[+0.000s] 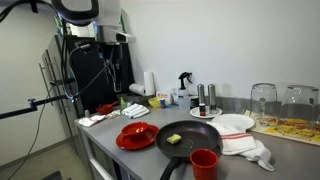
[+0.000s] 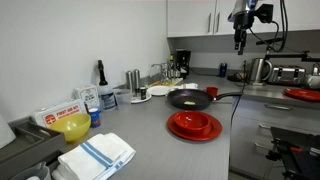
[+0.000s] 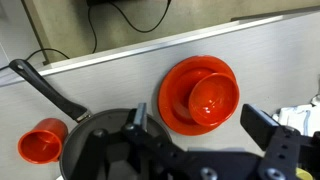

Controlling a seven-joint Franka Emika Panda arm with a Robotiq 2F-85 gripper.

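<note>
High above the counter, my gripper hangs open and empty. Its spread fingers show at the bottom of the wrist view. Below it in that view, a red bowl sits on a red plate near the counter edge. Left of the plate is a black frying pan, its handle pointing up and left. A red mug stands beside the handle. A yellow sponge-like piece lies inside the pan in exterior view 1. The gripper touches none of these.
A folded white towel, a yellow bowl and a box occupy one end of the counter. Glass jars and a white cloth lie toward the other end. Bare counter extends between the towel and the red plate.
</note>
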